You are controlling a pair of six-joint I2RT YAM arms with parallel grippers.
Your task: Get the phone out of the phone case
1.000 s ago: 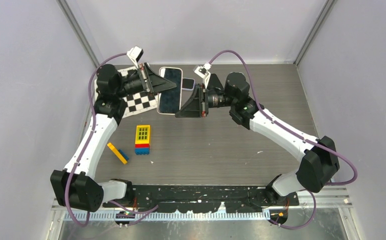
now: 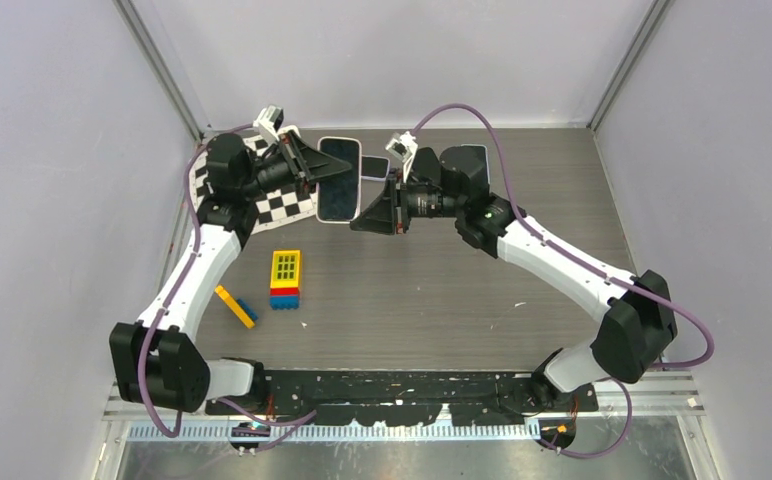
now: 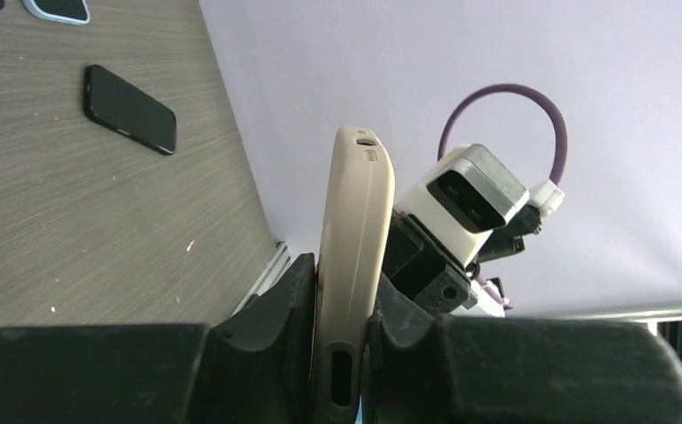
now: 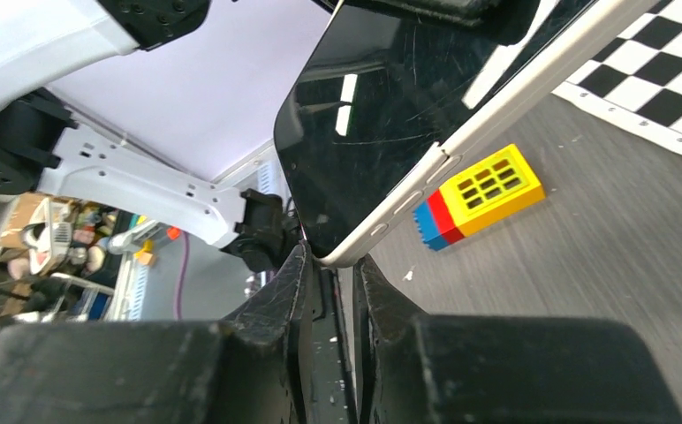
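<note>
A dark-screened phone (image 2: 340,190) sits in a pale cream case (image 3: 355,203), held up above the table. My left gripper (image 2: 348,167) is shut on the cased phone from the left, its fingers on either side of the case in the left wrist view. At the opposite lower corner is my right gripper, its fingers a little apart around the corner of the case rim (image 4: 382,228). In the right wrist view the phone's glass (image 4: 355,150) still lies inside the rim. Whether the right fingers touch the case, I cannot tell.
Yellow, red and blue bricks (image 2: 286,275) and a loose yellow-blue piece (image 2: 235,305) lie at front left. Behind are a checkered board (image 2: 280,207) and another phone (image 2: 374,167). A dark phone (image 3: 130,108) lies flat on the table. The middle and right front are clear.
The left wrist has tilted and shifted slightly, and the cased phone has turned a little with it, its lower edge appearing higher. My right arm has barely moved.
</note>
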